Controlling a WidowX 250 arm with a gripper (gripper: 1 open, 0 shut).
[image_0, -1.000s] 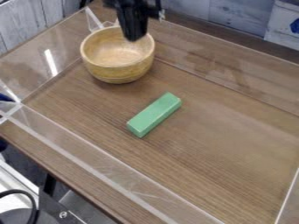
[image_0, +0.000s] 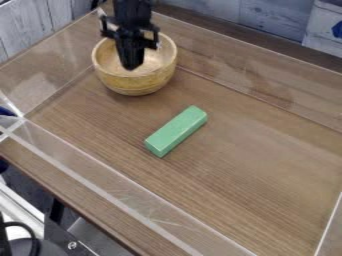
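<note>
A pale wooden bowl (image_0: 150, 78) sits at the upper left of the table. My dark gripper (image_0: 130, 52) is down at the bowl's mouth, its fingers over the inside; it looks shut, with nothing visible between the fingertips, though the view is small. A green block (image_0: 175, 131) lies flat to the lower right of the bowl, apart from it.
The wooden table (image_0: 247, 170) is clear across the right and front. A white wall borders the back right. Cables and dark items lie at the lower left, off the table's edge.
My gripper has come down from above and behind the bowl into its mouth. The bowl and green block look unmoved.
</note>
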